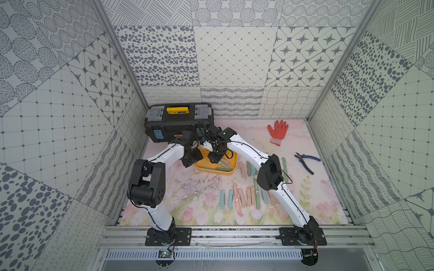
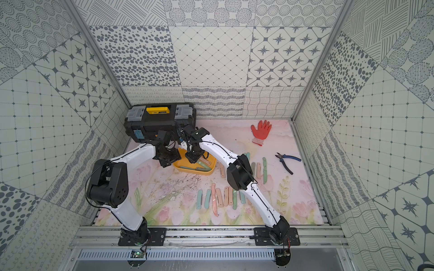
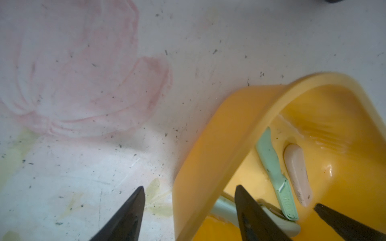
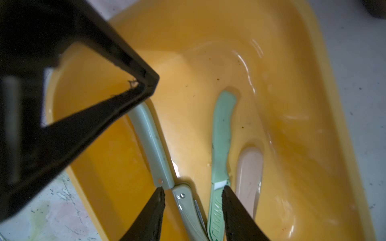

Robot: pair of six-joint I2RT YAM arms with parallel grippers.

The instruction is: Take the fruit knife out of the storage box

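Observation:
The yellow storage box [image 4: 305, 168] holds a green knife [image 4: 221, 136], a pink piece [image 4: 251, 168] alongside it and grey-green pieces [image 4: 150, 140] along one side. My right gripper hangs over the box, part open, its fingertips around the lower part of the green knife from above; whether they touch anything is not clear. My left gripper stands open at the box's left rim, with the rim between its fingers in the left wrist view.
A black toolbox [image 1: 178, 122] stands behind the box. Several knives [image 1: 239, 196] lie in front and to the right. Pliers [image 1: 307, 162] and a red glove [image 1: 278, 131] lie further right.

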